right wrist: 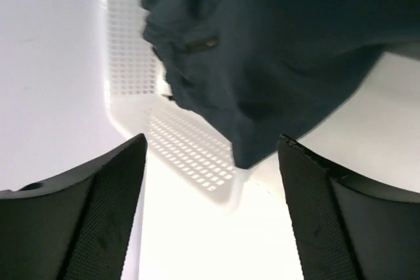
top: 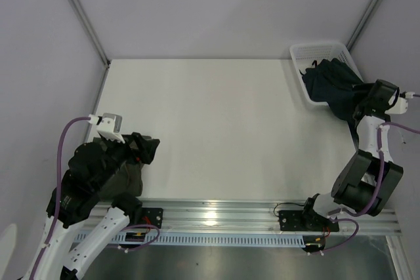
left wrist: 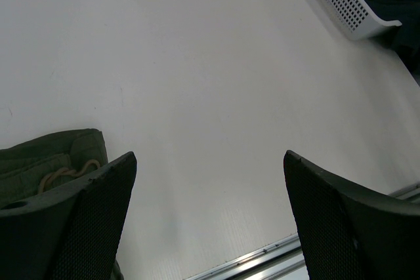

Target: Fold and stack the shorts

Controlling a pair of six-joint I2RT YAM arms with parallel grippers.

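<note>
Dark teal shorts (top: 331, 80) lie bunched over the front right rim of the white basket, spilling outside it toward my right gripper. In the right wrist view its fingers stand apart; the shorts (right wrist: 262, 63) spread beyond them, with an edge close by the right fingertip. No cloth shows pinched there. My left gripper is open and empty, above the table's left front. Below and beside it lies a folded dark green pair of shorts (left wrist: 52, 145) with a tan drawstring, partly hidden by the left finger.
The white basket (top: 298, 70) stands in the back right corner near the walls. The table's middle (top: 223, 129) is bare. A metal rail (top: 210, 204) runs along the front edge.
</note>
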